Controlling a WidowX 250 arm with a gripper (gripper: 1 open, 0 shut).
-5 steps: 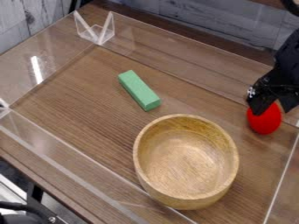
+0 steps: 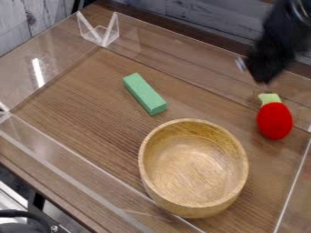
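A red oval object (image 2: 275, 121) lies on the wooden table at the right, with a pale green piece (image 2: 268, 98) just behind it. A green block (image 2: 145, 94) lies left of centre. A tan round bowl (image 2: 194, 199) sits at the front. The dark arm reaches in at the upper right, above and apart from the red object; the gripper's fingertips are too blurred or unclear to tell their state.
A clear plastic bracket (image 2: 100, 32) stands at the back left. The left and middle of the wooden table (image 2: 67, 127) are largely clear.
The arm has moved up and back from the red object, uncovering it and the pale green piece behind it.
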